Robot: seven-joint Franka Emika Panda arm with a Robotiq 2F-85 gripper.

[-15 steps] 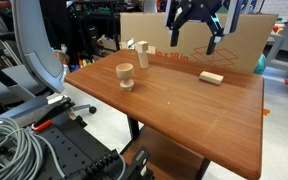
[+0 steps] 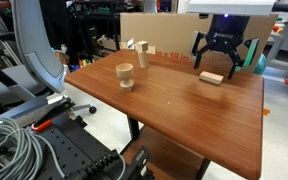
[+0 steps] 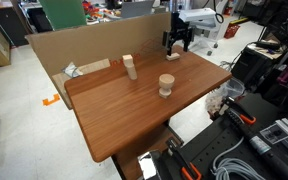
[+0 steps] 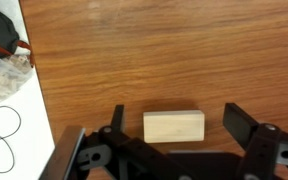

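Observation:
A small light wooden block (image 2: 211, 78) lies flat on the brown table (image 2: 224, 120) toward its far right part. My gripper (image 2: 214, 66) is above it, fingers open, one finger on either side. Seen from the wrist, the block (image 4: 174, 126) sits in the gap between the spread fingers, with bare wood between it and each fingertip. The gripper holds nothing. In exterior view 2, the arm partly hides the block near the gripper (image 3: 176, 52).
A second pale block (image 2: 142, 53) stands upright, and a light wooden cup (image 2: 126, 75) stands near the left edge. A cardboard panel (image 2: 169, 30) rises behind the table. The table's front right area is clear.
My gripper has moved right and down, from above the table's middle to just over the lying block. Its fingers remain open. The blocks and cup have not moved.

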